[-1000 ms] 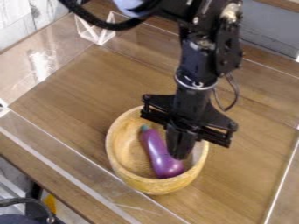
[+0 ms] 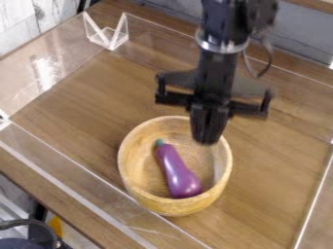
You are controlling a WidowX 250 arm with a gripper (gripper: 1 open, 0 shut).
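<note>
A purple toy eggplant (image 2: pixel 178 173) with a teal tip lies inside a round tan bowl (image 2: pixel 138 167) in the lower middle. The dark gripper (image 2: pixel 208 128) hangs over the back of the bowl, above and apart from the eggplant, blurred, with nothing visible between its fingertips; it looks shut.
A wooden table (image 2: pixel 92 117) surrounds the bowl, clear to the left and right. A clear wall runs along the left side, with a white bracket (image 2: pixel 108 31) at the back left. Dark cables lie at the lower left edge.
The gripper has moved up and away from the eggplant, uncovering more of the bowl's inside. The eggplant remains in the bowl.
</note>
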